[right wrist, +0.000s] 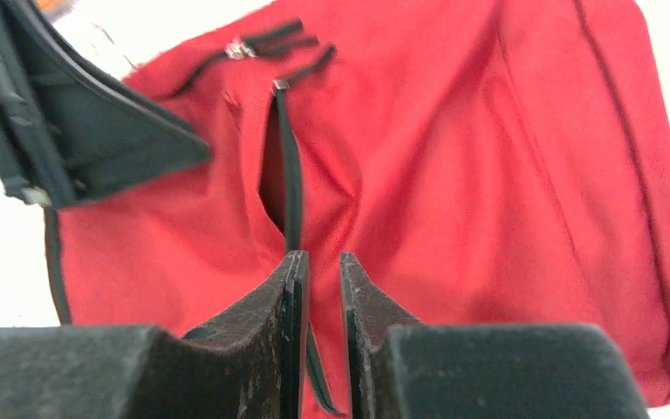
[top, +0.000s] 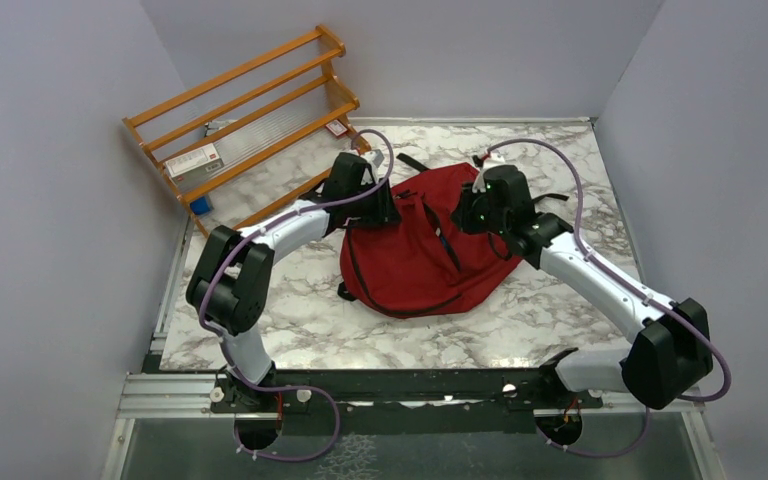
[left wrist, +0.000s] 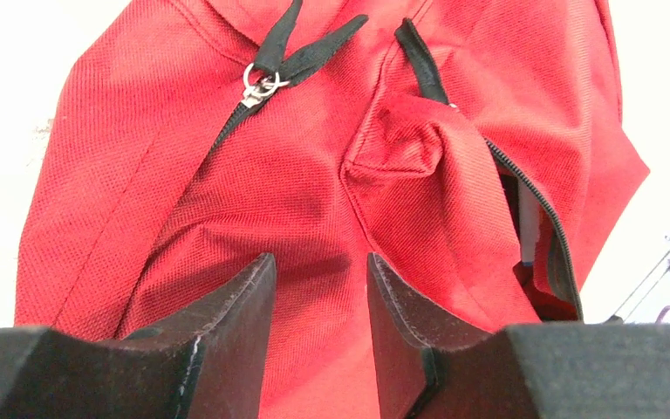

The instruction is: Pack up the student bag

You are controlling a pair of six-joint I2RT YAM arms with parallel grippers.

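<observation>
The red student bag (top: 410, 270) lies flat on the marble table, with zippers and black pulls; a zipped pocket gapes slightly, showing something pale inside in the left wrist view (left wrist: 528, 223). My left gripper (top: 385, 215) is over the bag's upper left part; its fingertips (left wrist: 253, 279) stand apart over red fabric, holding nothing visible. My right gripper (top: 465, 215) hangs over the bag's upper right; its fingertips (right wrist: 356, 279) stand a little apart with red fabric seen between them.
A wooden rack (top: 235, 80) with a white box (top: 192, 163) and a blue item (top: 200, 204) stands at the back left. Free marble surface (top: 240, 330) lies at the front and along the right. Grey walls surround the table.
</observation>
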